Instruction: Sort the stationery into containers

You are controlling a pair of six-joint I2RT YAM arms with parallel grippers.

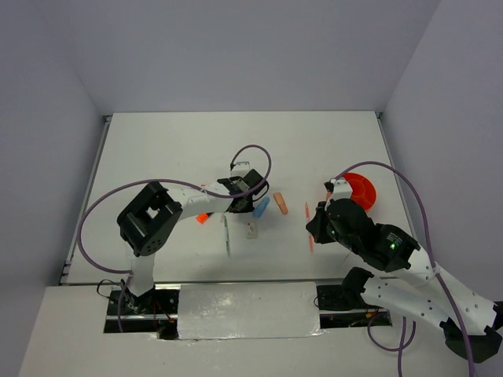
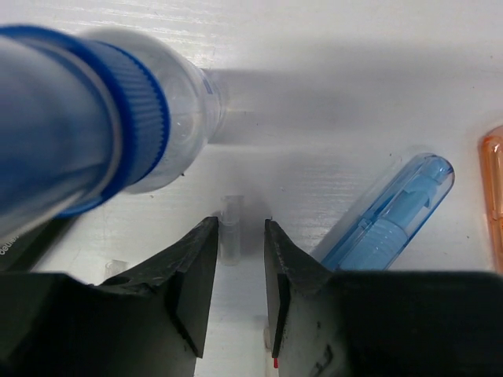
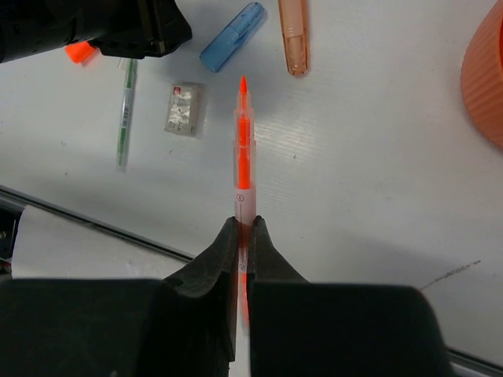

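My left gripper hovers low over a small clear translucent piece [image 2: 230, 204], its fingers slightly apart either side of it; whether it touches it is unclear. Beside it stand a blue-capped bottle [image 2: 94, 118] and a blue translucent item [image 2: 393, 212]. My right gripper is shut on an orange-and-white pen [image 3: 244, 165]. In the right wrist view lie an orange item [image 3: 294, 39], a green pen [image 3: 126, 114] and a pale eraser-like block [image 3: 183, 108].
An orange round container [image 1: 361, 188] stands at the right of the white table. The back of the table is clear. The front edge runs below the items.
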